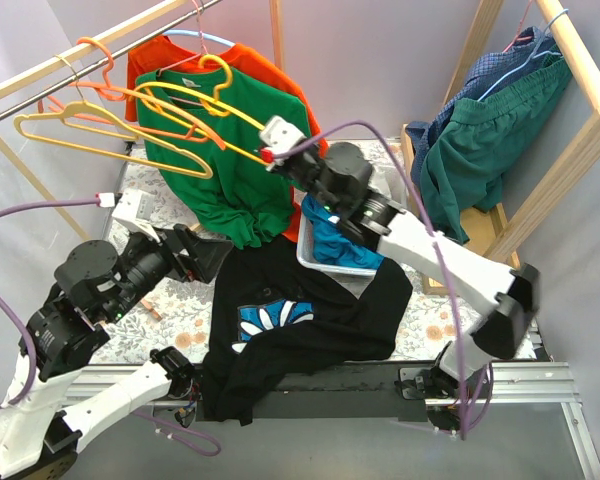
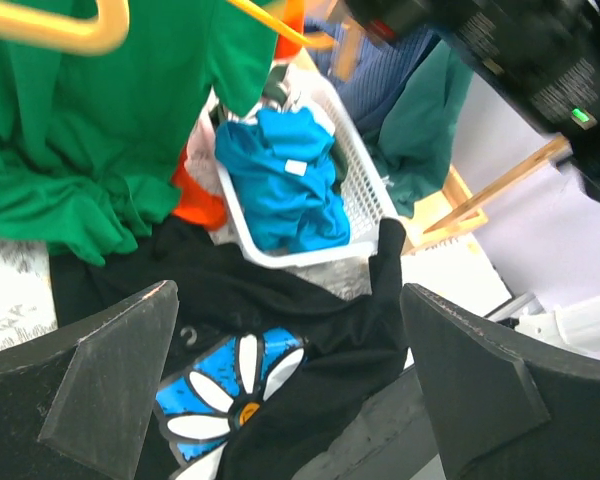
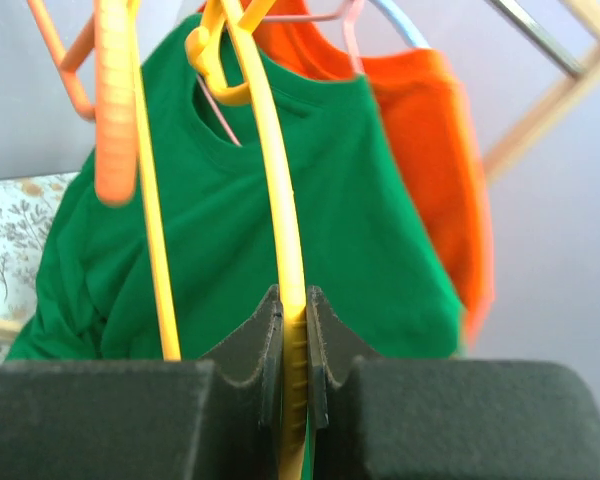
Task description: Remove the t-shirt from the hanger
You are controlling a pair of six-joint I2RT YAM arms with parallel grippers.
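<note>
A black shirt (image 1: 310,330) with a blue-and-white flower print lies crumpled across the table and its front edge, with no hanger visible in it. My right gripper is shut on the bar of an empty yellow hanger (image 3: 270,150). In the top view that hanger's hook (image 1: 217,85) appears clear of the rail, over the green shirt (image 1: 220,170). Left of the black shirt, my left gripper (image 1: 208,258) is open. Between its fingers in the left wrist view is only the view down to the black shirt.
On the rail (image 1: 145,38) hang an orange hanger (image 1: 105,88), a lighter yellow hanger (image 1: 80,110), and the green shirt before an orange-red one (image 1: 280,75). A white basket (image 1: 308,258) holds blue cloth. Shorts (image 1: 490,150) hang at the right.
</note>
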